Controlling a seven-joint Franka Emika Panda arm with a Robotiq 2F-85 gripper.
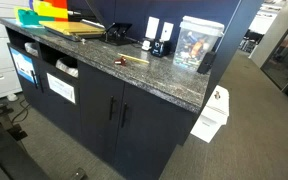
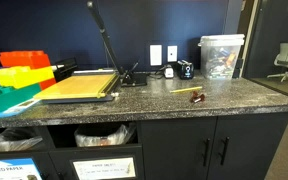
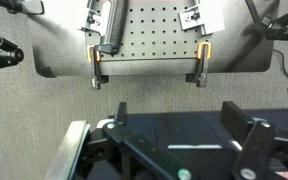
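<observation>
In the wrist view my gripper stands open, its two dark fingers [image 3: 122, 114] wide apart, with nothing between them. Beneath it are grey carpet and a dark panel edge. On the speckled dark countertop [image 2: 154, 102] lies a thin yellow stick [image 2: 187, 90], perhaps a pencil. Close by is a small dark red object [image 2: 197, 98], too small to identify. A clear lidded container [image 2: 220, 60] with mixed contents stands at the right end of the counter. My gripper cannot be made out in either exterior view.
A paper cutter [image 2: 79, 88] with its arm raised and large coloured blocks [image 2: 22, 77] occupy the counter's left. A small black device [image 2: 187, 71] stands near the wall. The wrist view shows a perforated metal plate [image 3: 159, 40] with clamps. The counter's front middle is clear.
</observation>
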